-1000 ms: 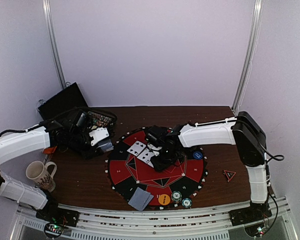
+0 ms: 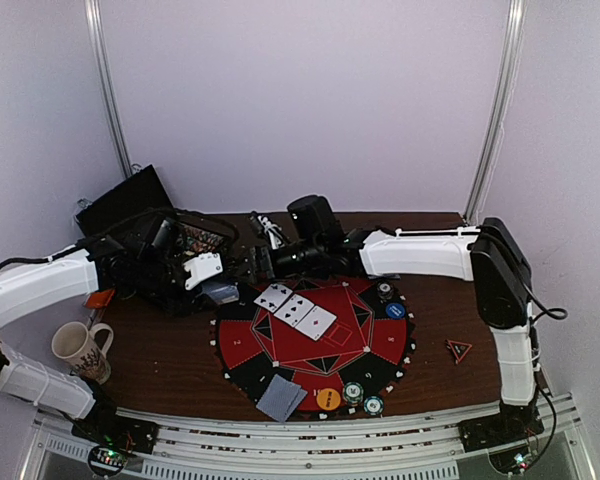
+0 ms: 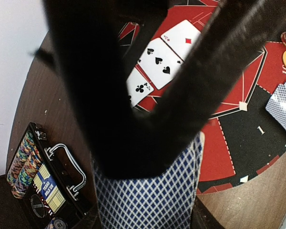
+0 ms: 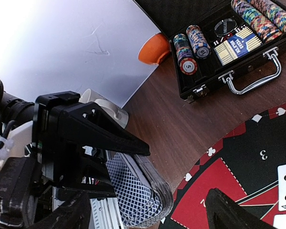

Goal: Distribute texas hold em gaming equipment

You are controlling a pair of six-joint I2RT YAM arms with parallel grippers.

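A blue-patterned deck of cards (image 3: 145, 200) is clamped in my left gripper (image 2: 216, 290), held above the table at the left of the round mat. My right gripper (image 2: 248, 268) stands open close to that deck; in the right wrist view its fingers (image 4: 224, 210) lie apart with the deck (image 4: 133, 191) ahead of them. Dark, blurred parts of the right gripper cover much of the left wrist view. Three face-up cards (image 2: 294, 310) form a row on the red and black mat (image 2: 345, 350). Face-down cards (image 2: 281, 397) rest at its front edge.
An open chip case (image 4: 205, 81) stands at the back left. A white mug (image 2: 80, 350) and an orange bowl (image 4: 154, 49) are on the left. Beside the face-down cards are an orange chip (image 2: 328, 399) and chip stacks (image 2: 353, 392). A triangular piece (image 2: 459, 350) lies right.
My right gripper has risen from the row of cards, uncovering the third one, and moved back and left to the held deck. The left arm has barely moved.
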